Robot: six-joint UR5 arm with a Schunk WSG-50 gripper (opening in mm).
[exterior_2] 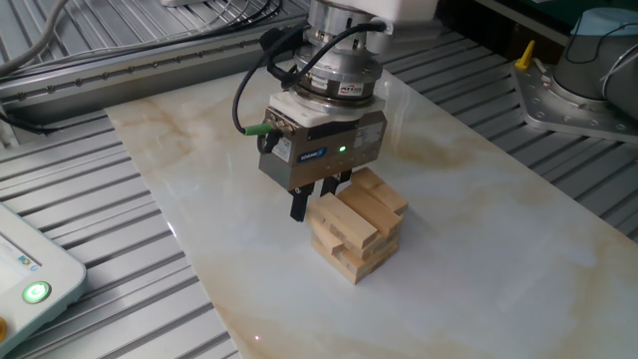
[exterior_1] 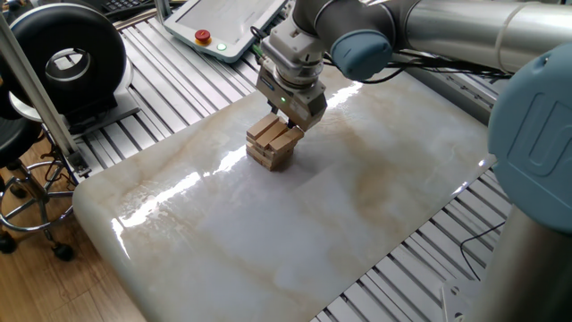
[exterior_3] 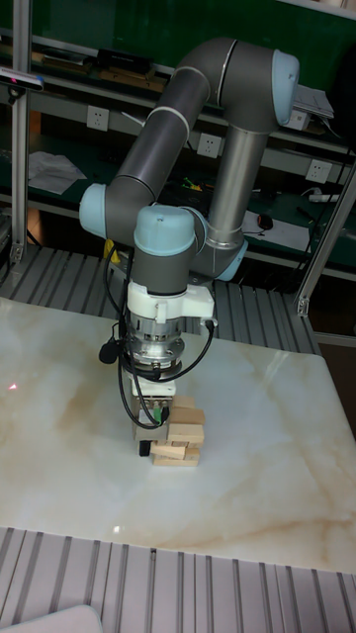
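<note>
A small stack of pale wooden blocks (exterior_2: 357,227) stands on the marbled board, its top blocks lying side by side and slightly askew. My gripper (exterior_2: 315,202) hangs pointing down at the side of this stack, its two black fingers apart. Bare board shows through the gap between them in exterior view 2, so the fingers look open and empty. From exterior view 1, the gripper (exterior_1: 281,120) is just behind the stack (exterior_1: 273,146), close above its far edge. Whether a fingertip touches a block is unclear. In exterior view 3 the blocks (exterior_3: 185,432) partly cover the fingers.
The glossy marbled board (exterior_1: 223,241) is otherwise clear around the stack. A teach pendant (exterior_1: 214,27) with a red stop button lies on the slatted table (exterior_1: 165,85) beyond the board's edge. A black stool (exterior_1: 63,58) stands off to one side.
</note>
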